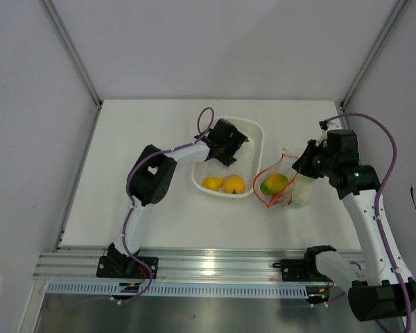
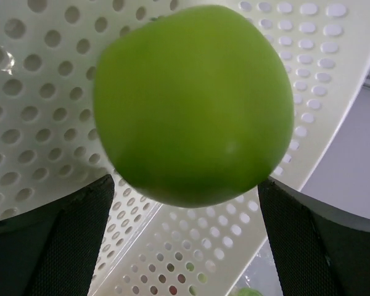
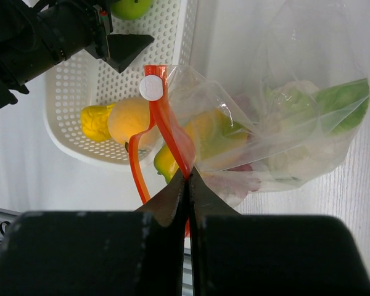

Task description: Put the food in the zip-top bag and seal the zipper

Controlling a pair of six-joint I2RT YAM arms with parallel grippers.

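A green apple [image 2: 191, 105] fills the upper middle of the left wrist view, inside the white perforated basket [image 1: 197, 173]. My left gripper [image 1: 236, 150] is open, its fingers [image 2: 80, 228] at either side below the apple; contact cannot be made out. The top view hides the apple behind this gripper. On the right stands the clear zip top bag [image 3: 308, 142] with an orange zipper rim [image 3: 158, 111], its mouth facing the basket. My right gripper is shut on that rim. Inside the bag are a yellow-green fruit [image 3: 213, 139] and a pale green vegetable [image 3: 342, 105].
An orange [image 1: 234, 184] and a yellow fruit [image 1: 212, 183] lie at the basket's near end. The basket's right wall stands close to the bag's mouth. White table [image 1: 125, 208] is bare left of the basket and in front.
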